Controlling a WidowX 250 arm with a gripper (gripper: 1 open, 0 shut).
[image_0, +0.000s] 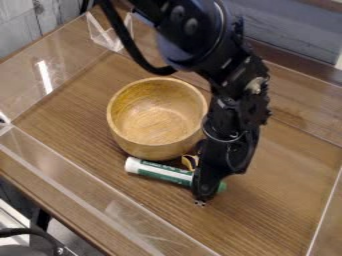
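My gripper (211, 178) hangs low over the right end of a white and green cylindrical tube (163, 172), which lies on the wooden table. The fingertips reach down at that end; whether they close on the tube is hard to make out. A small yellow object (190, 161) sits just behind the tube, partly hidden by my gripper. A tan bowl (144, 115) stands behind and left of the tube.
The wooden table (274, 200) is clear on the right and at the front left. Walls and clear plastic pieces line the back and left edges. The arm covers the back middle.
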